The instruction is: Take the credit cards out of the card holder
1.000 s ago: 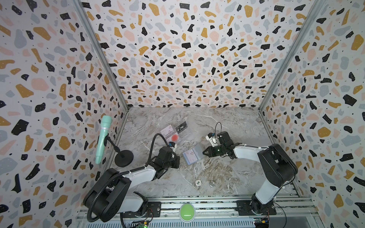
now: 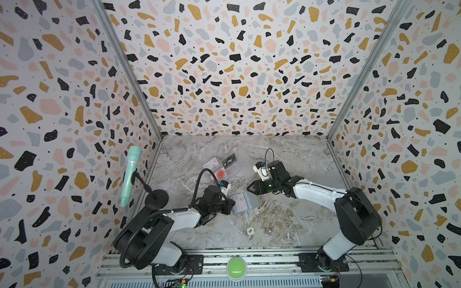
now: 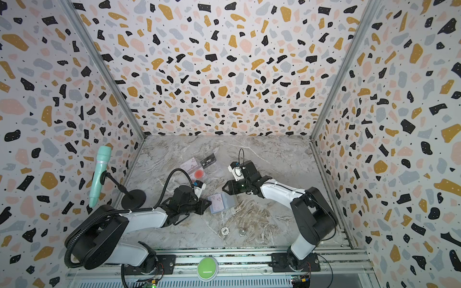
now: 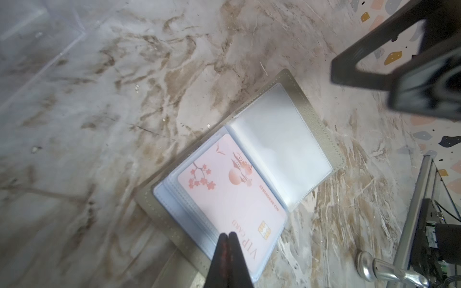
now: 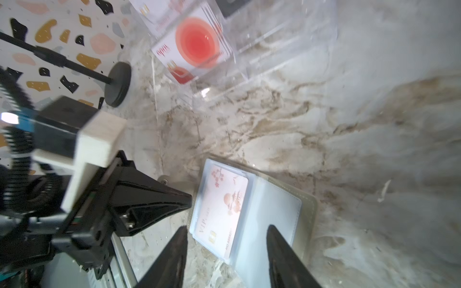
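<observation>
The card holder (image 4: pixel 318 122) lies spread on the marble table, with clear sleeves inside. A pink-and-white VIP card (image 4: pixel 218 189) sits in the sleeve on one side; the facing sleeve (image 5: pixel 269 216) looks empty. My left gripper is shut, its tips over the card's lower part in the left wrist view, nothing showing between them; contact cannot be told. Above the holder's empty side, my right gripper stands open, its fingers apart. In a clear tray behind are a red-circle card (image 5: pixel 197 43), another pale card (image 2: pixel 210 163) and a dark card (image 2: pixel 229 161).
The clear tray (image 5: pixel 288 52) stands behind the left gripper. A microphone stand (image 2: pixel 156 199) is at the left. Small round objects, one pale (image 2: pixel 250 231), lie near the front edge. Table room is free at the back right.
My left gripper has moved right, to the holder's left edge. The right gripper has shifted left and risen. The holder has turned and slid slightly toward the front.
</observation>
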